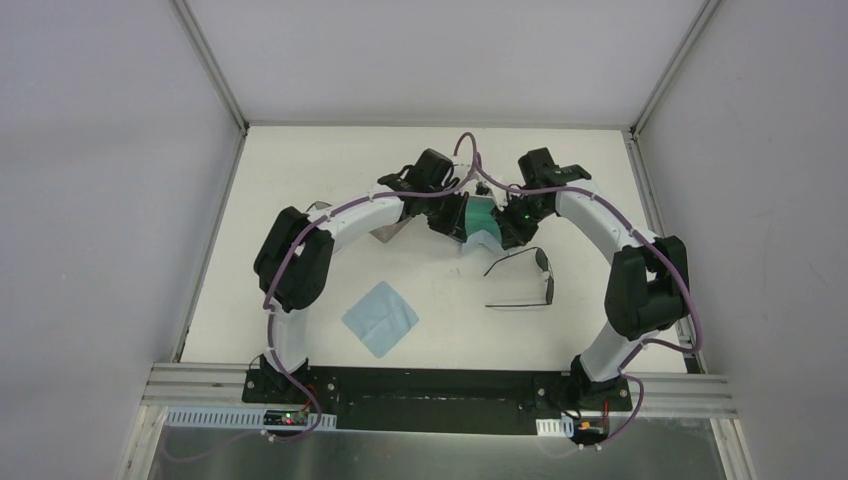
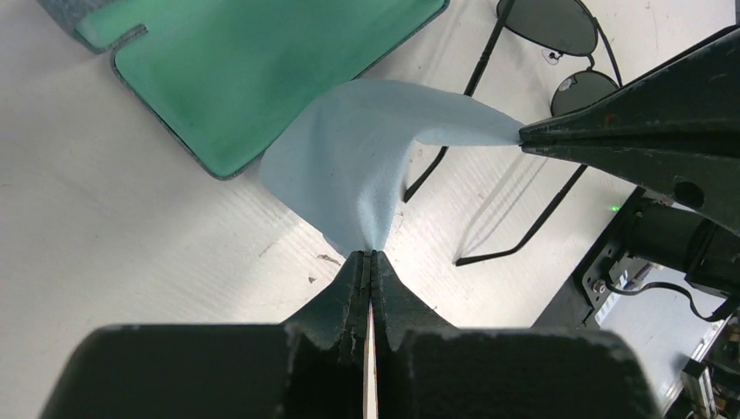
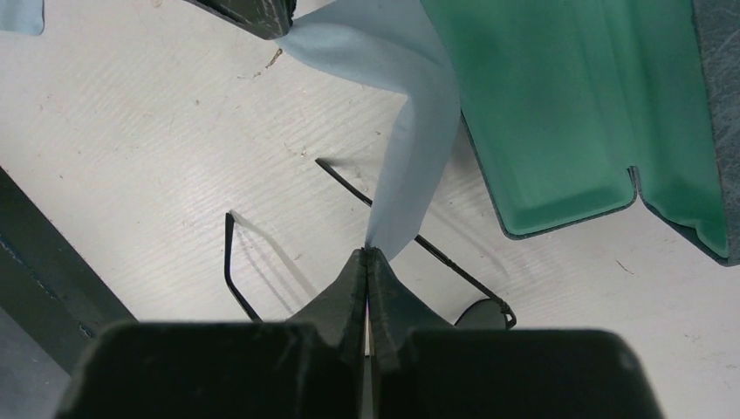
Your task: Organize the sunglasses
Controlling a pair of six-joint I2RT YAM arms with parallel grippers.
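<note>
A light blue cloth (image 2: 366,131) hangs between my two grippers at the front edge of an open green-lined case (image 1: 481,215). My left gripper is shut on one corner of it. The opposite corner is pinched in my right gripper, also shut. The cloth sags in a fold and covers part of the case's edge in the left wrist view. Black sunglasses (image 1: 545,275) lie unfolded on the table to the right and in front of the case, their temples (image 1: 520,306) pointing left. The right wrist view shows only part of them.
Another blue cloth (image 1: 380,319) lies flat at the front left of the table. A grey case (image 1: 391,230) sits partly under my left arm. The front middle of the white table (image 1: 445,325) is clear.
</note>
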